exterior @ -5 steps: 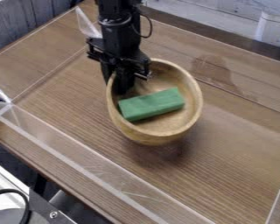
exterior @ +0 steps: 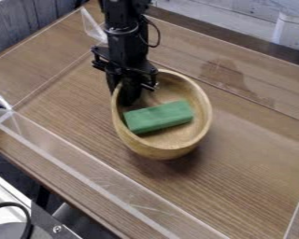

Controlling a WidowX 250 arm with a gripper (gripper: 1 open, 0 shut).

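A wooden bowl point(exterior: 183, 141) sits in the middle of the table, tilted, with a green block point(exterior: 159, 117) inside it. My black gripper point(exterior: 126, 90) reaches down from the top onto the bowl's left rear wall and is shut on it; the fingertips are partly hidden in shadow inside the bowl.
The wooden table point(exterior: 246, 177) is mostly clear around the bowl, with free room to the right and left. A white panel edges the back right. A clear plastic panel runs along the front left edge, beyond which a cable and white parts show at bottom left.
The gripper and bowl have shifted slightly left and down in the view over the last second, the green block moving along inside the bowl.
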